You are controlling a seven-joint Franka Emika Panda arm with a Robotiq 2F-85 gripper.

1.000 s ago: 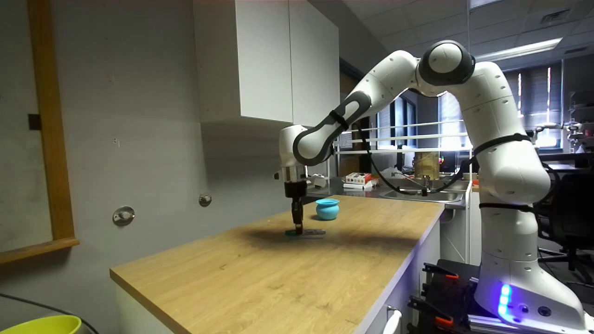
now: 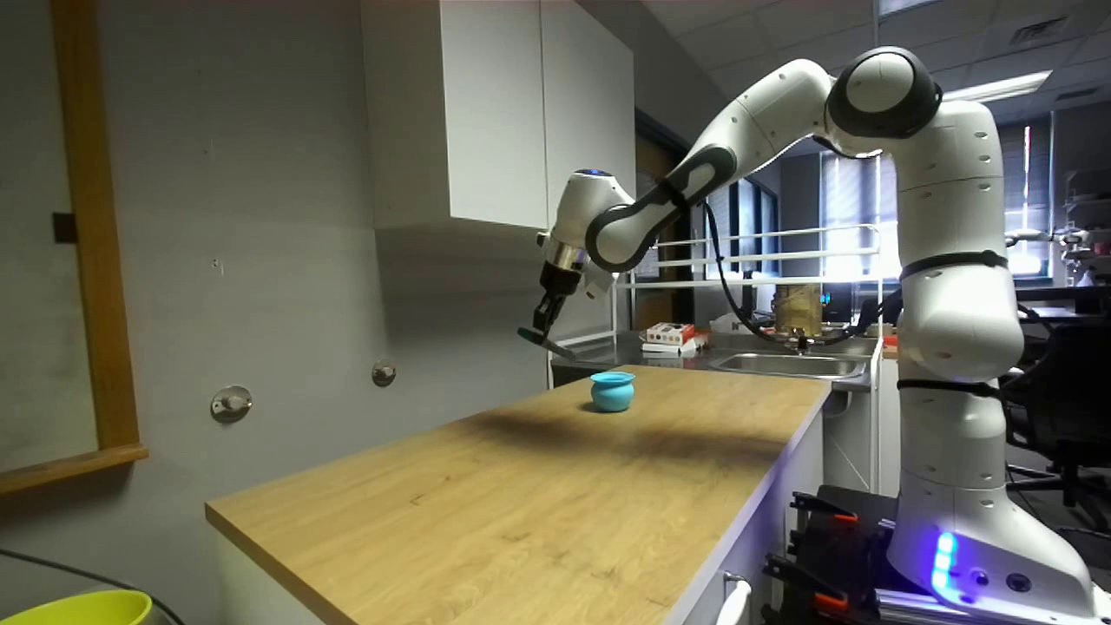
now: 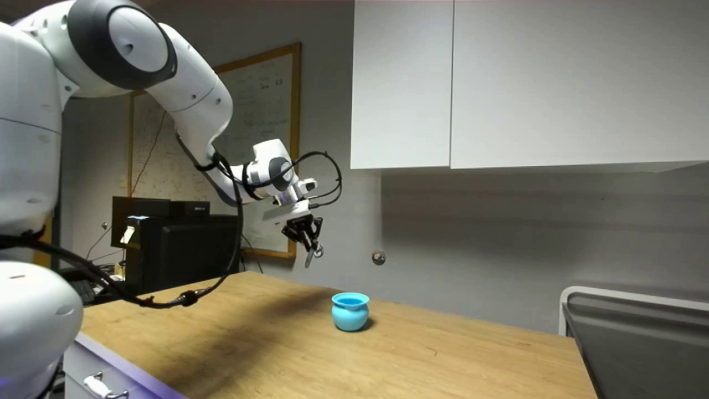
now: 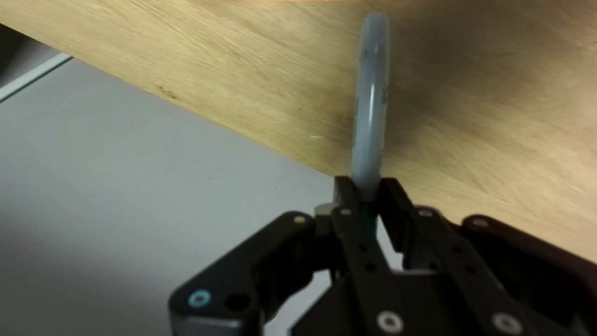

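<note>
A slim grey marker-like stick point(image 4: 370, 106) with a dark green end is clamped in my gripper. The fingers are shut on it near that green end, and its grey length sticks out past the fingertips. In the first exterior view my gripper point(image 2: 543, 319) is raised well above the table, with the stick point(image 2: 557, 345) tilted. Below it, to the right in that view, a turquoise pot point(image 2: 612, 392) stands upright on the wooden table. From the second exterior view the pot point(image 3: 350, 312) shows an open top, apart from the gripper point(image 3: 310, 243).
White wall cabinets point(image 2: 495, 115) hang behind the arm. A sink point(image 2: 797, 365) and small boxes point(image 2: 669, 335) lie beyond the table's far end. The wooden tabletop point(image 2: 500, 500) is bare apart from the pot.
My gripper has risen from the tabletop, lifting the stick clear of it. The wrist has tilted, and the stick with it. The pot has stayed in place.
</note>
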